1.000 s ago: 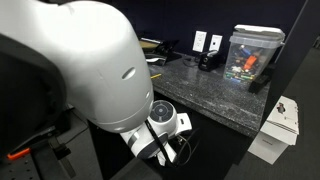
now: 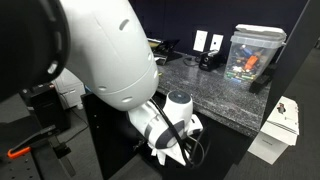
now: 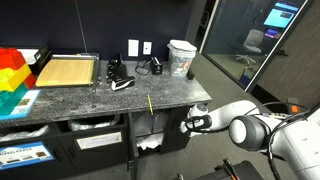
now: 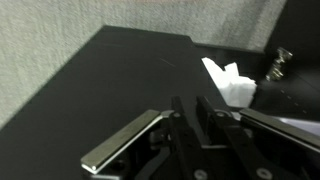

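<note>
My gripper shows at the bottom of the wrist view, its dark fingertips a small gap apart with nothing between them. Ahead of it lies a flat dark panel [image 4: 110, 85]. A crumpled white cloth or paper [image 4: 230, 84] sits just beyond the panel's right edge, apart from the fingers. In exterior view 2 a white item [image 3: 149, 141] rests low inside the open space under the counter; I cannot tell if it is the same one. The white arm [image 2: 120, 65] hangs low before the counter, and hides most of the gripper in exterior view 1.
The grey countertop [image 2: 215, 86] overhangs the area beside the arm. On it stands a clear tub [image 2: 247, 60] of colourful pieces near the edge. A white box [image 2: 274, 130] is at the right. A metallic fitting [image 4: 279, 64] shows near the panel. Some floor is clear.
The arm's wrist has moved up and to the right in exterior view 1, nearer the counter. The tub and white box have stayed put.
</note>
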